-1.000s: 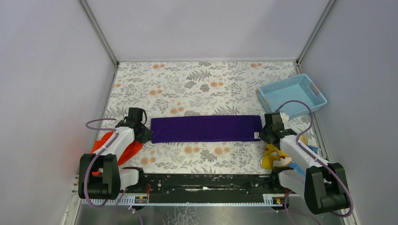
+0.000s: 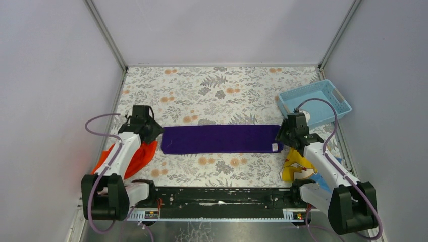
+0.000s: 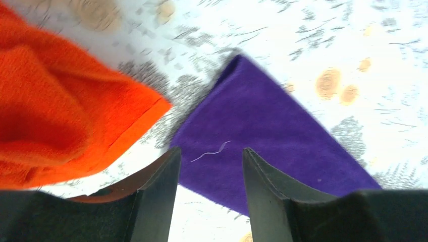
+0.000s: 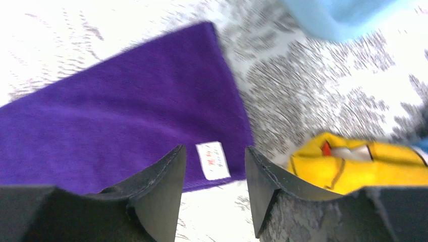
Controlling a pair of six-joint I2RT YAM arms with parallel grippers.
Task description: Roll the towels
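A long purple towel (image 2: 222,138) lies flat across the table, with a white label (image 4: 212,160) at its right end. My left gripper (image 2: 157,132) hangs open above the towel's left end, nothing held between the fingers. At the other end, my right gripper (image 2: 280,135) is open over the labelled corner, also empty.
An orange towel (image 2: 139,160) is bunched at the left, partly under the arm. A yellow patterned cloth (image 2: 291,166) lies at the front right. A light blue plastic basket (image 2: 310,92) sits at the back right. The back of the table is otherwise clear.
Both arms have shifted slightly toward the back in the top view and appear raised, away from the towel's ends. The purple towel looks much the same.
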